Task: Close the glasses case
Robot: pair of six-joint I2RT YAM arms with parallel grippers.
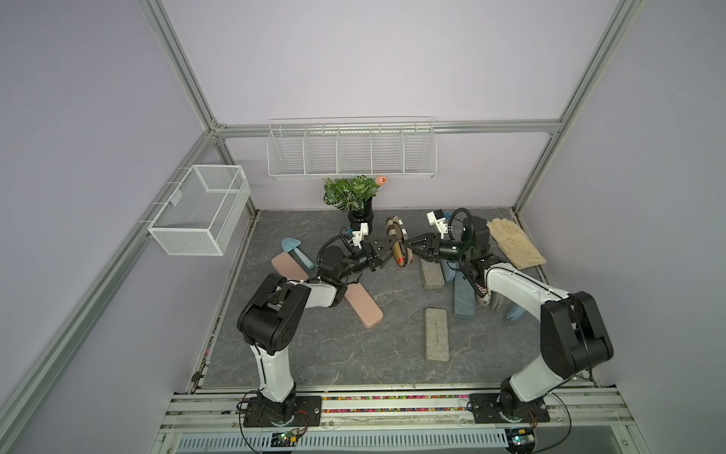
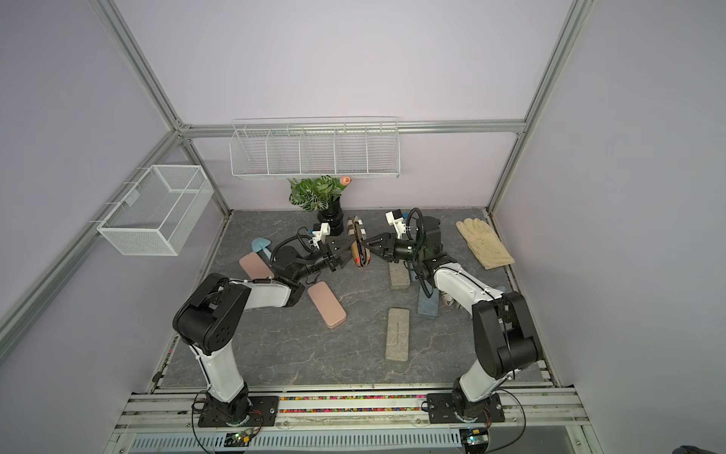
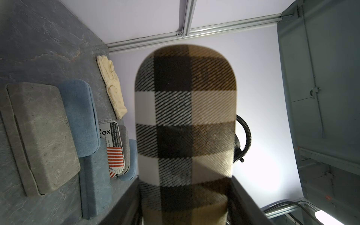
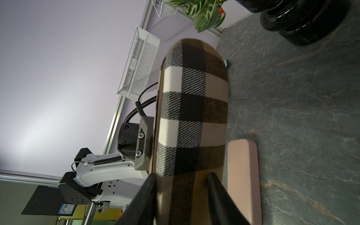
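Between the grippers, in mid-air over the table, a plaid glasses case [image 3: 185,127] in brown, black and cream stands upright, its long face filling much of both wrist views. My left gripper [image 1: 388,248] is shut on it from the left. My right gripper [image 1: 412,245] is at its other side, fingertips at or against the case; in the right wrist view its fingers are blurred at the lower part of the case and look part open. In the top left view the case appears slightly parted along its rim; whether it is fully closed I cannot tell.
Pink cases [image 1: 363,305] lie at left and middle, grey and blue cases [image 1: 463,296] at right, with beige gloves [image 1: 514,242] beyond. A black vase [image 2: 329,217] with plants stands behind the grippers. The front left of the table is clear.
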